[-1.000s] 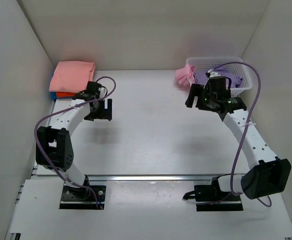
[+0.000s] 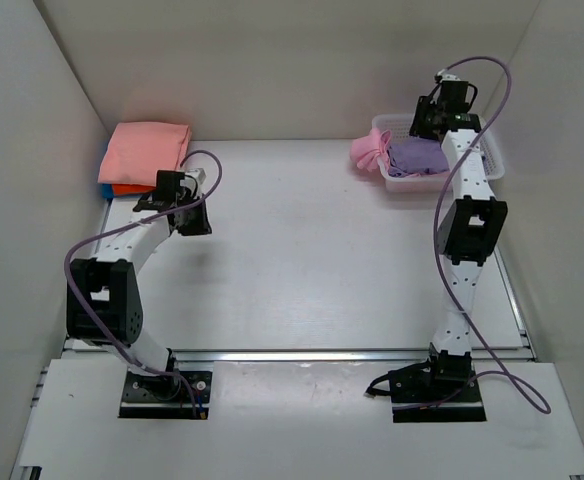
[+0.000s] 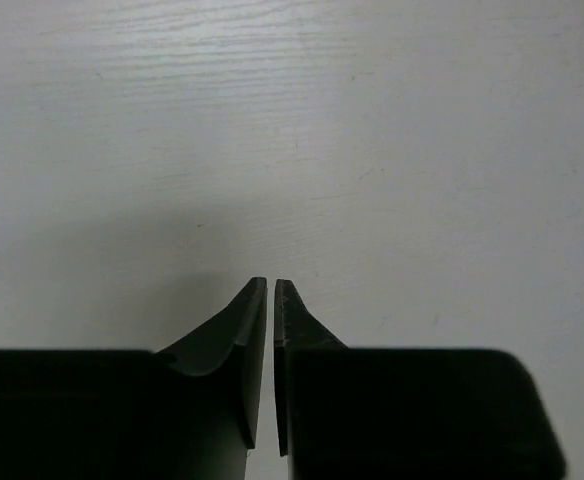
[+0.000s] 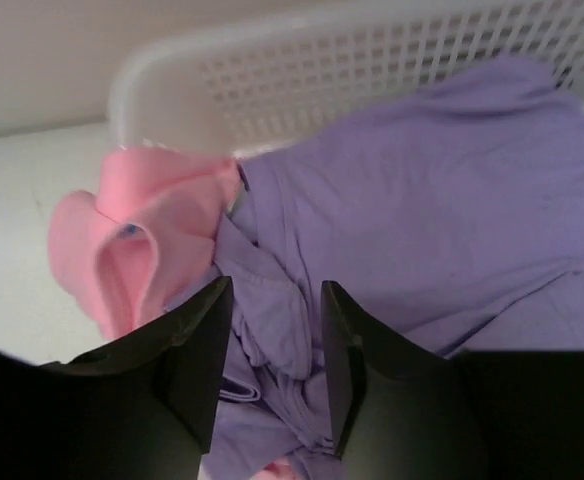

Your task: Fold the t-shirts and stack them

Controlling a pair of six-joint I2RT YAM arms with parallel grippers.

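Folded shirts lie stacked in the far left corner, a salmon-pink shirt (image 2: 144,152) on top with orange and blue edges below. In the basket (image 2: 432,184) at the far right are a purple shirt (image 2: 418,157) and a pink shirt (image 2: 368,150) that hangs over its left wall. Over the basket is my right gripper, its fingers apart above the purple cloth, nothing gripped. My left gripper hovers over bare table in front of the stack, its fingertips almost together with only a thin gap and nothing between them.
The white table (image 2: 302,250) is bare across its middle. Walls rise close behind the basket and the stack, and on both sides.
My right arm has stretched forward, bringing its gripper from the basket's near side to over it. The left gripper's fingers have closed together; that arm shifted slightly.
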